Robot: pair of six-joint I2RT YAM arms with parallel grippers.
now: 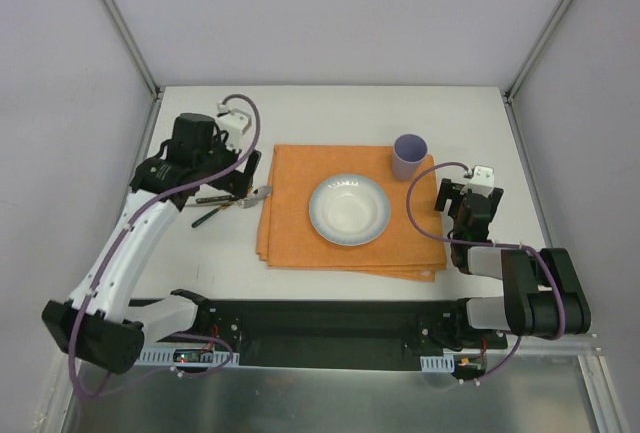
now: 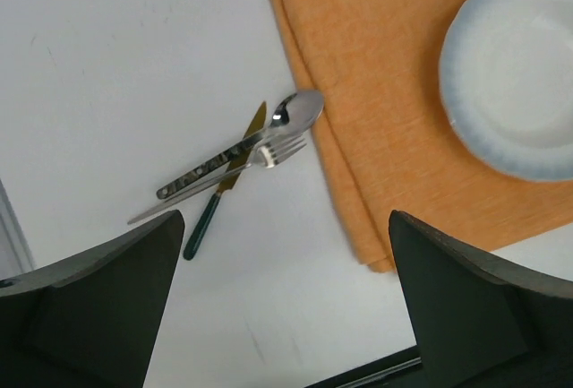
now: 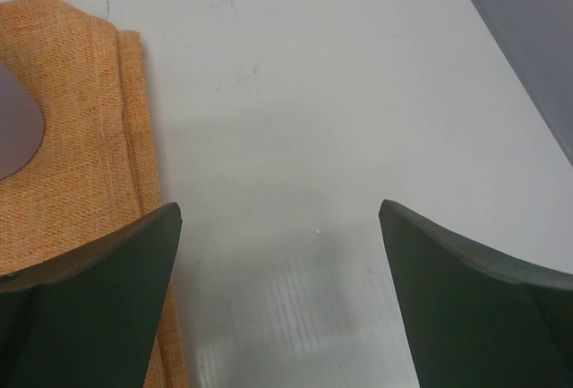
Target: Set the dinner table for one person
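Observation:
A white plate point(image 1: 349, 210) lies on the orange cloth point(image 1: 290, 243), and a purple cup point(image 1: 405, 163) stands at the cloth's far right corner. Left of the cloth, a spoon point(image 2: 303, 110), a fork point(image 2: 285, 149) and a green-handled knife point(image 2: 201, 227) lie crossed in a pile. The spoon's bowl touches or overlaps the cloth edge in the left wrist view. Above this pile, my left gripper point(image 1: 243, 175) is open and empty, partly hiding the cutlery from the top view. My right gripper point(image 1: 468, 193), also open and empty, hovers right of the cloth.
White table point(image 3: 269, 146) lies bare beneath the right gripper. Behind the cloth and at the front left, the tabletop is clear. Grey walls point(image 1: 580, 83) rise at both sides and the back.

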